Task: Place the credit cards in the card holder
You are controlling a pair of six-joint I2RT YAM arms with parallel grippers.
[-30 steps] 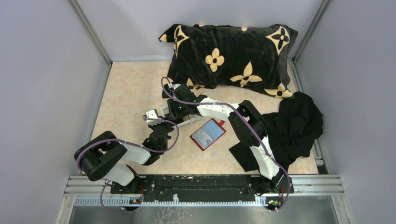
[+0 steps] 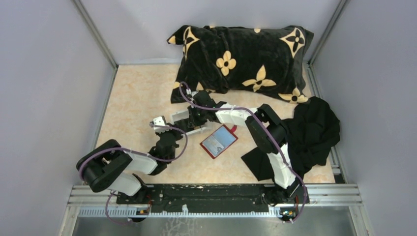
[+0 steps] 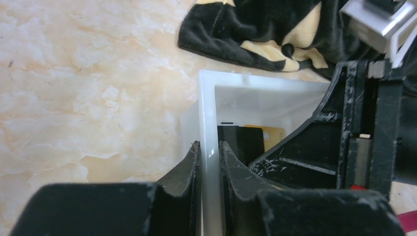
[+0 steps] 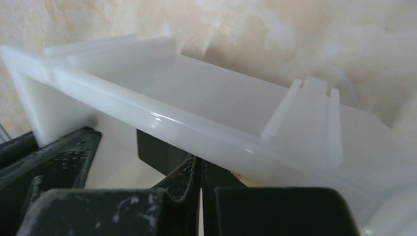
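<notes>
A white open box [image 3: 268, 82] holds a black card [image 3: 252, 139] and a yellowish card [image 3: 274, 133], both partly hidden behind my right arm in the left wrist view. My left gripper is shut on the box's near left rim, a finger to each side of the wall. Inside the box, in front of the black card [image 4: 156, 150], my right gripper is shut, with nothing visible between its fingers. The red-edged card holder [image 2: 219, 141] lies flat on the table to the right of the box, showing blue and grey faces.
A black patterned cushion [image 2: 246, 59] lies behind the box, close to its far side. Black cloth [image 2: 312, 132] is heaped on the right, partly under my right arm. The tabletop [image 2: 137, 98] left of the box is bare.
My left gripper stays at the rim, and the card holder has not moved.
</notes>
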